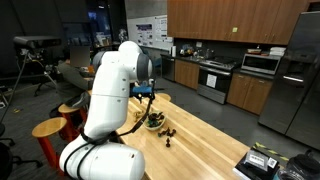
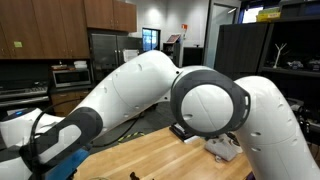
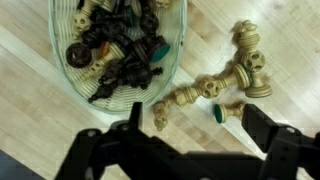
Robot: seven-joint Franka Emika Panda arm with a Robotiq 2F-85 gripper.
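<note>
My gripper stands open above the wooden table, with a wide gap between its fingers. A pale woven basket [image 3: 60, 62] lies at upper left in the wrist view, holding dark chess pieces [image 3: 130, 66] and a few light ones. Several light wooden chess pieces [image 3: 240, 78] are strung along the table right of the basket; one with a green base [image 3: 230, 112] lies on its side by the right finger. In exterior view 1 the gripper is small and hard to make out near the basket [image 1: 154, 128].
A few dark pieces [image 1: 168, 132] are on the table on the near side of the basket, to its right. A black and white device [image 1: 257, 164] lies at the table's right end. Between them the tabletop [image 1: 205, 150] is clear. Stools [image 1: 48, 127] stand along the left side.
</note>
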